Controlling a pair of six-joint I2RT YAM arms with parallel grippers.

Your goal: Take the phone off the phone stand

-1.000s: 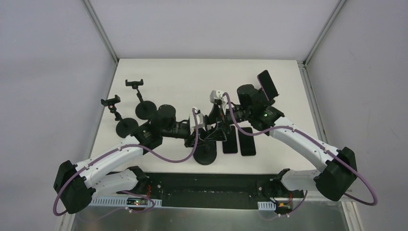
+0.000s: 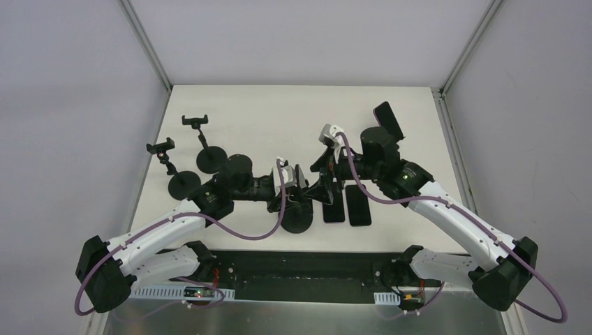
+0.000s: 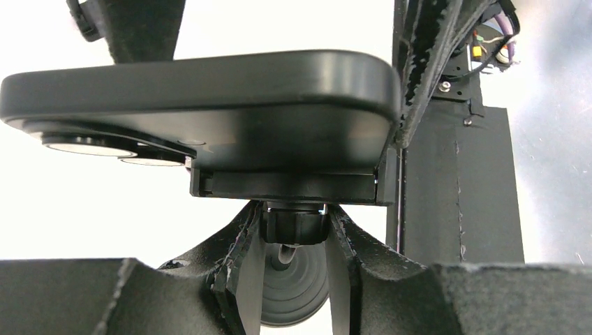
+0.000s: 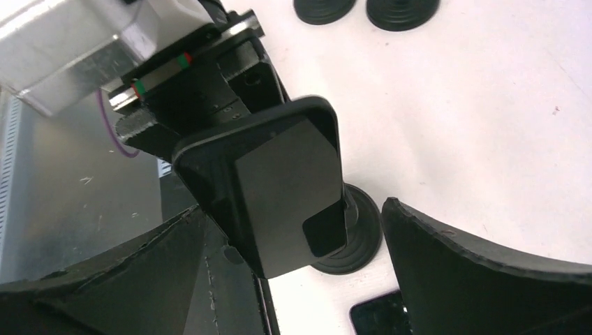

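Note:
A black phone sits in the stand at the table's front middle, its edge and camera rings filling the upper left wrist view. Below it, my left gripper grips the stand's black mount, above the round base. My right gripper is open, its fingers either side of the phone in its view but apart from it in depth as far as can be told; in the top view it is right of the stand.
Two empty stands are at left. Two phones lie right of the middle stand. Another phone is raised at back right. The back middle of the table is clear.
My right gripper and arm have moved rightward, away from the middle stand. My left arm has shifted slightly left and down in the top view.

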